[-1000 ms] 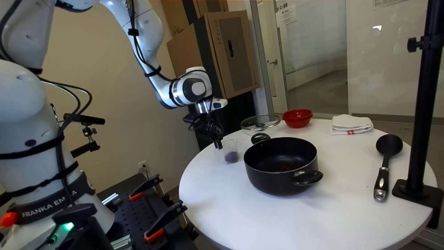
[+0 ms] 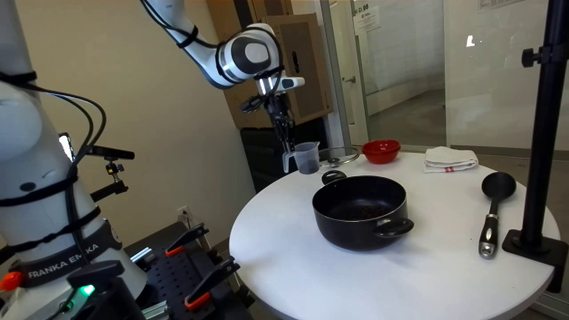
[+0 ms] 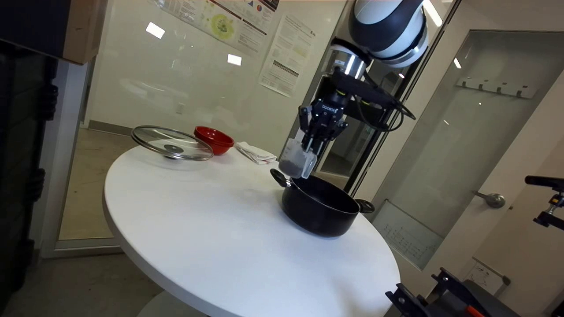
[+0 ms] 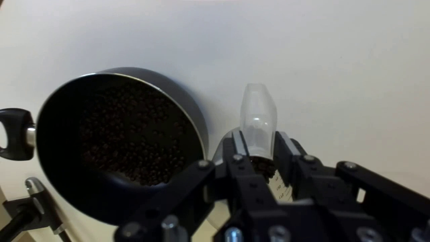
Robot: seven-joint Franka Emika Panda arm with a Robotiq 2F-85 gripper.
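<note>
My gripper is shut on the handle of a clear measuring cup (image 2: 307,158), which hangs above the table. Dark beans (image 4: 264,166) lie inside the cup, partly hidden by my fingers in the wrist view. The cup looks close to upright in exterior view 1. Beside it, the black two-handled pot (image 2: 358,229) stands on the white table, its opening uncovered. More dark beans (image 4: 121,137) are scattered over the pot's floor. In exterior view 2 the cup (image 3: 294,161) overlaps the pot's far rim.
A glass lid (image 3: 172,143), red bowls (image 2: 381,151) and a folded white towel (image 2: 450,159) sit toward the back. A black ladle (image 2: 494,213) and a black post (image 2: 537,133) stand to the right. The table's front is clear.
The arm has risen from the table, lifting the measuring cup with its beans up and slightly right in exterior view 1. The pot has stayed put.
</note>
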